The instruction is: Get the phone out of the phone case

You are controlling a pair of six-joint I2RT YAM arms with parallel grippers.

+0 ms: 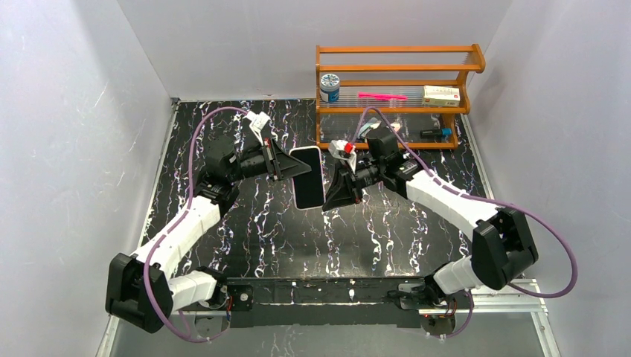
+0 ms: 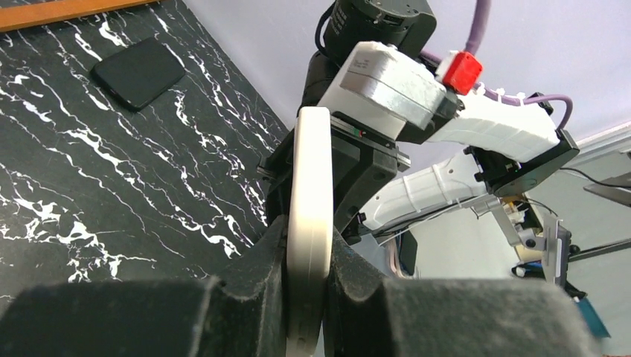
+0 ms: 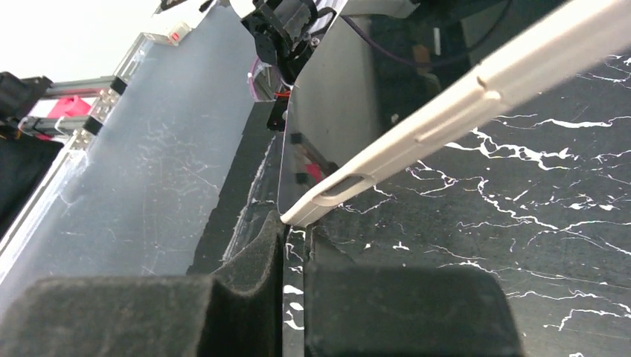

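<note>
The phone (image 1: 308, 186), dark screen facing up, sits in a pale cream case (image 3: 439, 117) held above the table. My left gripper is shut on the cased phone from its upper left side in the top view; the case's long edge (image 2: 312, 171) stands between the fingers. At the lower right corner of the case is my right gripper, its fingers a narrow gap apart. That corner meets the fingertips, but whether they pinch it or only touch it is unclear. The phone's screen still lies within the case rim.
A wooden rack (image 1: 398, 110) at the back right holds a jar (image 1: 330, 87), a pink stick (image 1: 382, 96) and a small box (image 1: 441, 96). A flat black object (image 2: 139, 73) lies on the marbled table. The table's front middle is clear.
</note>
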